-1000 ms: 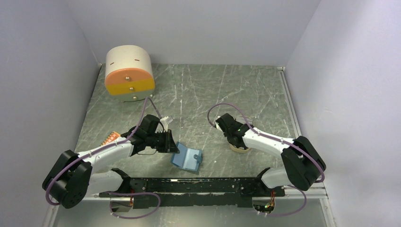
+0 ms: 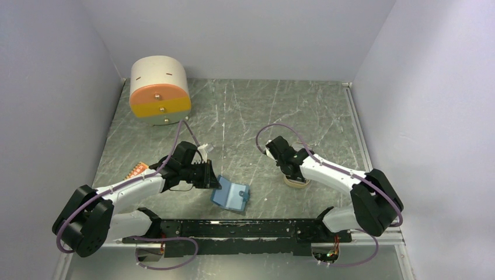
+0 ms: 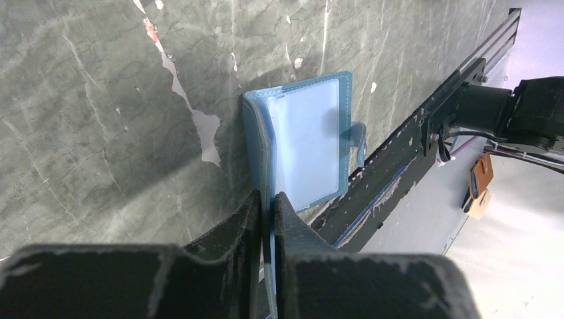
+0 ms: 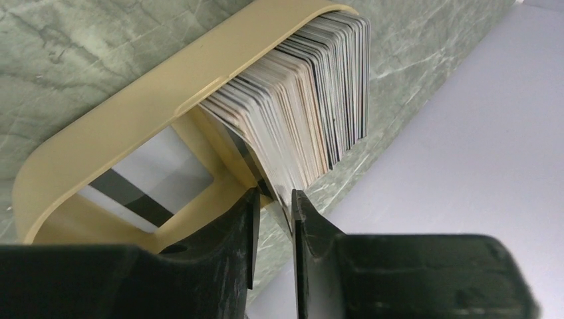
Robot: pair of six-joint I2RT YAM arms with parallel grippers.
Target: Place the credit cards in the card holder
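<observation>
The light blue card holder (image 2: 237,196) lies spread on the front of the table, left of centre. In the left wrist view, my left gripper is shut on an upright edge of that holder, whose clear-windowed panel (image 3: 309,136) faces up. A tightly packed row of credit cards (image 4: 299,100) leans in a tan oval box (image 4: 166,63). Over the front end of the row, my right gripper stands part open. The corner of the front card reaches into the gap between its fingers, which are not closed on it.
A rounded cabinet (image 2: 160,90) with coloured drawers stands at the back left. An orange patterned object (image 2: 137,170) lies at the left, partly behind the left arm. The table between the holder and the box is clear, as is the back middle.
My right gripper has shifted slightly toward the back of the table, over the card box. The left arm and the card holder have stayed in place.
</observation>
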